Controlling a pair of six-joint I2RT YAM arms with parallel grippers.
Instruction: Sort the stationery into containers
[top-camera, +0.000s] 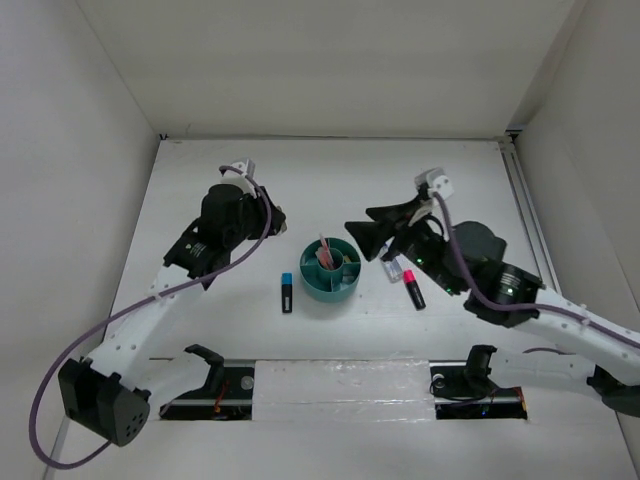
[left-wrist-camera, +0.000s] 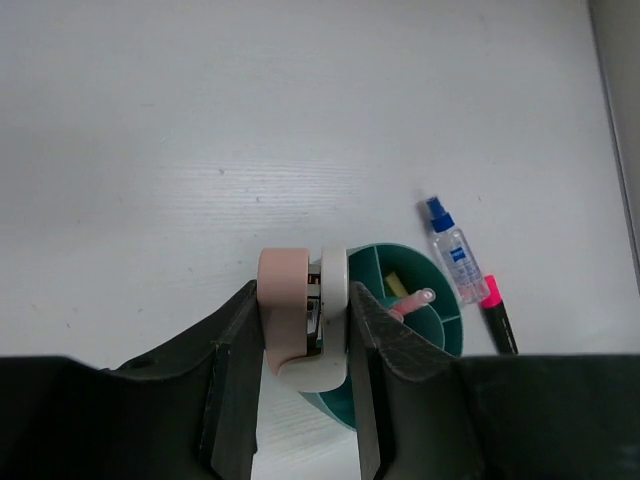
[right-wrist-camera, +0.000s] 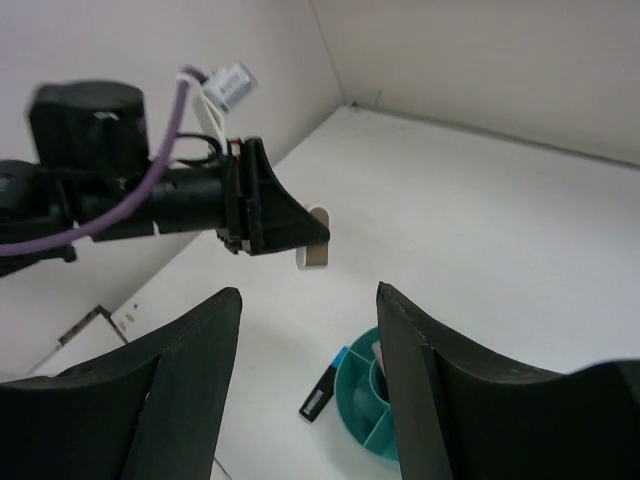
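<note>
My left gripper is shut on a pink and white block, held above the table left of the round teal organizer (top-camera: 330, 285); it also shows in the right wrist view. The organizer holds small items, among them a pink stick (left-wrist-camera: 420, 298). My right gripper is part open with nothing between its fingers, above and right of the organizer. A black marker with blue cap (top-camera: 287, 293) lies left of it; a clear bottle (left-wrist-camera: 457, 258) and a pink-capped marker (top-camera: 413, 290) lie to its right.
White walls surround the table (top-camera: 210, 310) at the back and sides. The table is clear behind the organizer and in front of it.
</note>
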